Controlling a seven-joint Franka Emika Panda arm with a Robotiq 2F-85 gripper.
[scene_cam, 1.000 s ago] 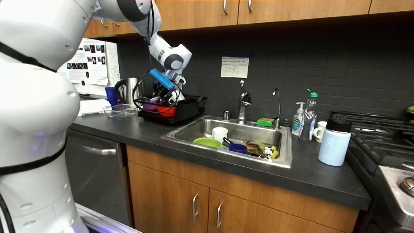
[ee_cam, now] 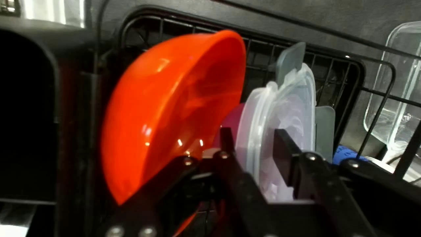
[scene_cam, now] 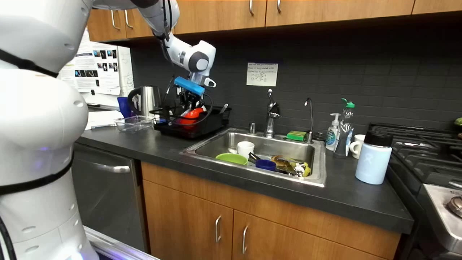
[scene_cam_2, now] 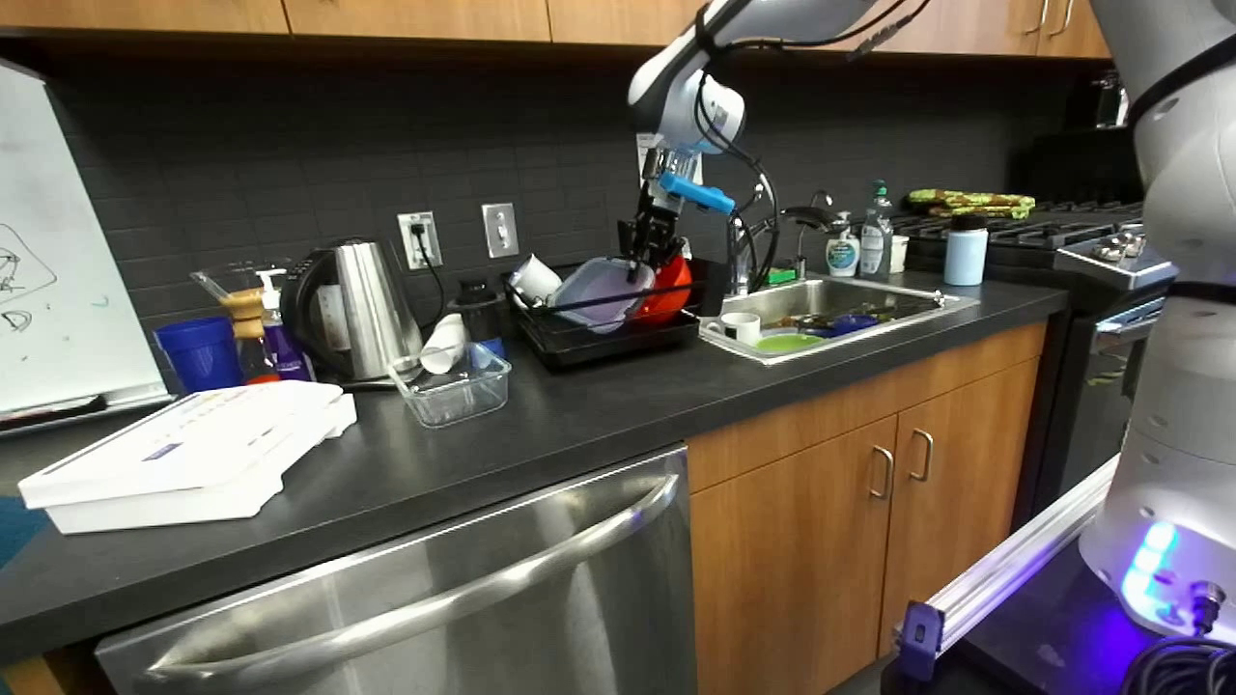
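Observation:
In the wrist view, my gripper is shut on translucent plastic lids, which stand on edge between its two fingers. A red-orange bowl leans on its side left of the fingers. Part of a magenta item shows behind the lids. Exterior view 2 has the gripper low over the black dish rack, a pale lid at its tip and the red bowl to its right. Exterior view 1 shows the red bowl below the gripper; the fingertips are hard to see there.
Left of the rack lie a clear container and a kettle. A white mug sits in the rack. The sink, holding several dishes, is on the right. Thin rack wires run close around the gripper.
My gripper and wrist have shifted slightly right and turned. The red bowl now stands more tilted and higher in the rack, and the purple bowl beside it no longer shows in exterior view 1.

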